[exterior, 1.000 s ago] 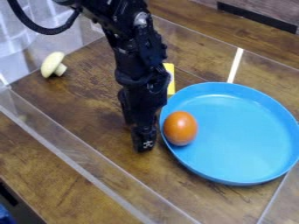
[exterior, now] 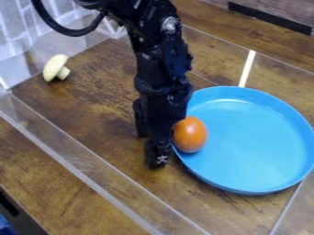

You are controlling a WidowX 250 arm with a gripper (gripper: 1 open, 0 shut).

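My black gripper [exterior: 162,136] reaches down from the top centre to the dark wooden table, open, just left of an orange round object [exterior: 190,135]. This object sits at the left edge of a blue plate [exterior: 255,156]. Whether the fingers touch it is hard to tell.
A white mushroom-like object [exterior: 57,68] lies at the upper left. A clear plastic edge runs along the left side of the table. The wood at left and behind the plate is largely clear.
The gripper has shifted slightly right, toward the orange object. A yellow object that showed behind the gripper earlier is now hidden.
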